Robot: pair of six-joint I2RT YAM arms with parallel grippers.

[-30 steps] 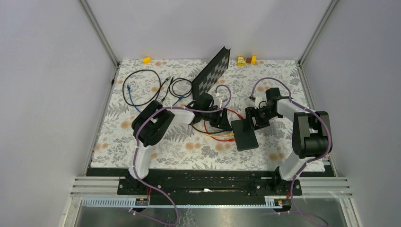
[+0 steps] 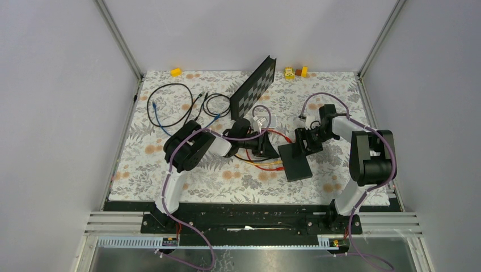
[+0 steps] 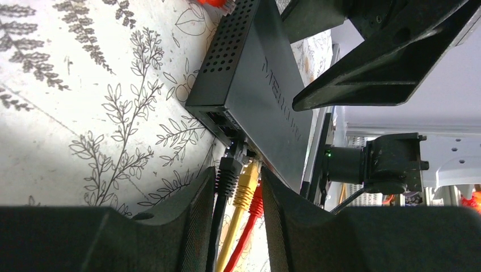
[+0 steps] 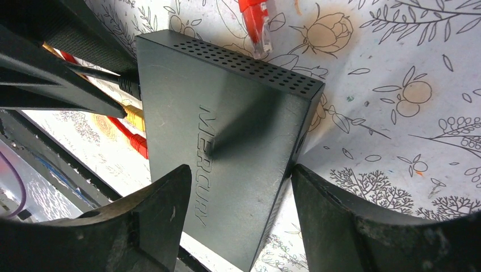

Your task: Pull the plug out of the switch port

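The black Mercury switch point(image 2: 295, 167) point(image 3: 261, 90) point(image 4: 227, 153) lies on the floral mat, with black point(image 3: 229, 173), yellow point(image 3: 245, 190) and red point(image 3: 256, 201) plugs at its side. My left gripper is part open around the black plug, close by the ports; whether it touches is unclear. My right gripper stands part open over the switch's far end, one finger at its edge. A loose red plug point(image 4: 255, 28) lies beside the vented side.
A checkered board point(image 2: 253, 85) stands behind the left arm. Coiled cables point(image 2: 170, 124) lie at the left, small yellow blocks point(image 2: 288, 73) at the back. The mat is clear right of the switch.
My left arm has shifted slightly right and toward the front of the table. The switch has moved slightly to the right. The right arm is almost unchanged.
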